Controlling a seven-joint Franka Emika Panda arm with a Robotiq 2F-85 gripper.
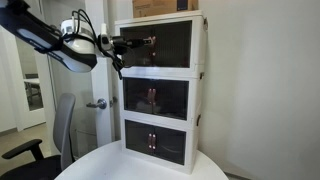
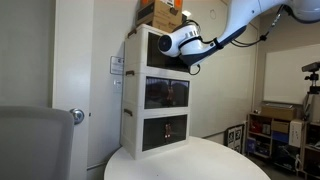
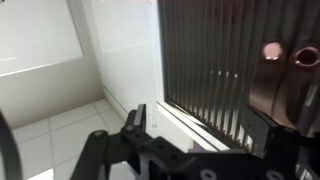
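Note:
A white stacked cabinet has three dark double-door compartments with reddish-brown handles. My gripper is in front of the top compartment's doors, close to the top handles. In the wrist view, the gripper's black fingers stand apart, with nothing seen between them. Two rounded brown handles appear on the ribbed dark door, beyond the right finger. Whether any finger touches a handle cannot be told. In exterior view 2 the arm hides the gripper.
Cardboard boxes sit on top of the cabinet. The white round table under it is bare in front. At the left are an office chair and a door with a handle.

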